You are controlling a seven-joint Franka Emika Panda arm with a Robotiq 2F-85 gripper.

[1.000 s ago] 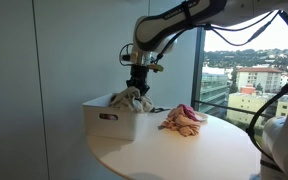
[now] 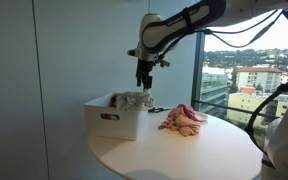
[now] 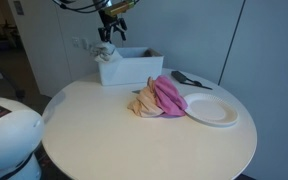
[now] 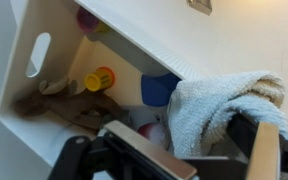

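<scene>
Over the rim of a white box (image 2: 106, 123) drapes a light grey-white towel (image 4: 219, 108), part of it inside the box and part hanging over the wall. Just above the towel is my gripper (image 2: 145, 80), its fingers apart and pointing down. In the wrist view the fingers (image 4: 149, 150) stand wide apart at the bottom edge, with the towel below and beyond them. A pink and a peach cloth (image 3: 162, 97) lie bunched together on the table, clear of the box.
Inside the box are a yellow-orange tub (image 4: 100, 78), a blue item (image 4: 158, 89) and a brown soft thing (image 4: 79, 106). A white plate (image 3: 212, 110) and a dark utensil (image 3: 189, 80) lie on the round white table (image 3: 134, 147). The table's front is bare.
My gripper has risen away from the towel. The towel has sunk lower and rests on the box rim, let go.
</scene>
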